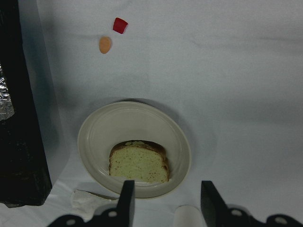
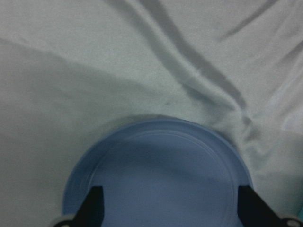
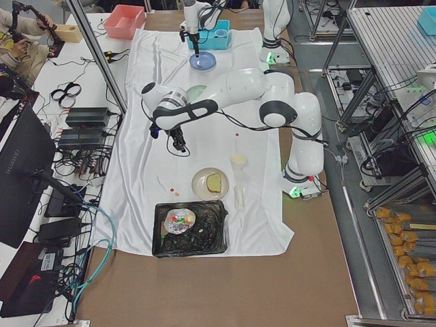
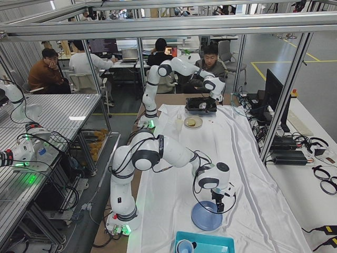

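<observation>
A beige plate [image 3: 209, 195] holds a slice of bread [image 1: 138, 166], beside a black tray [image 3: 189, 242]. My left gripper [image 3: 167, 139] hangs over the cloth behind the plate; in the left wrist view [image 1: 168, 187] it is open and empty, with the plate below. A blue plate [image 2: 161, 165] lies under my right gripper, which is open with nothing between its fingers. A green plate [image 3: 196, 89] is partly hidden by the left arm. Small red [image 1: 120, 25] and tan pieces lie on the cloth.
A turquoise bin [image 4: 205, 237] with a light cup [image 4: 184, 247] stands beside the blue plate. A pale cup [image 3: 238, 161] stands near the beige plate. A monitor and cables crowd the side table. The cloth's middle is mostly clear.
</observation>
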